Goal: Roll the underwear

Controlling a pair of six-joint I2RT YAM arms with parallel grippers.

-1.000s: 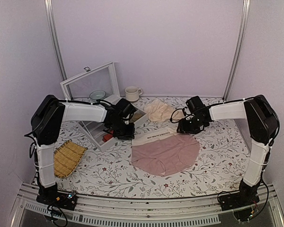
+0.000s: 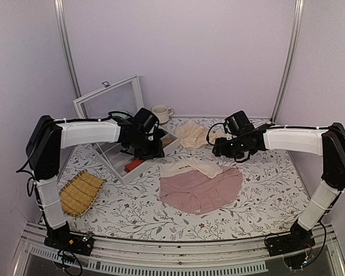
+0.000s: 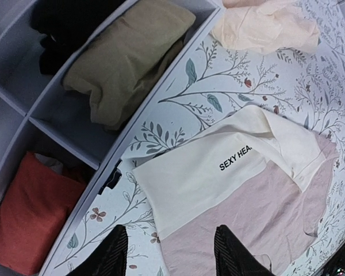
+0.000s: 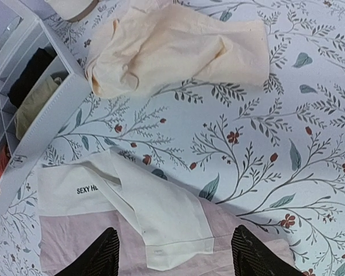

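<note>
Pink underwear (image 2: 198, 192) with a white waistband (image 3: 187, 178) lies spread on the patterned cloth. Its right waistband part (image 4: 167, 213) is folded down diagonally over the pink fabric, covering part of the lettering, while the left end stays flat. Above the underwear's right upper edge, my right gripper (image 2: 223, 156) hangs open and empty, its two fingers (image 4: 95, 256) well apart. My left gripper (image 2: 155, 156) is near the left waistband corner, beside the box; in the left wrist view it stands open with nothing between its fingers.
A white divided box (image 2: 126, 178) with rolled garments and a raised lid stands at left. Behind the underwear lies a cream cloth (image 2: 192, 135), with a white mug (image 2: 161, 113) further back. A woven yellow mat (image 2: 80, 194) is at far left. Front and right cloth areas are clear.
The right waistband part has come down further over the pink fabric. My right gripper rose and moved toward the front.
</note>
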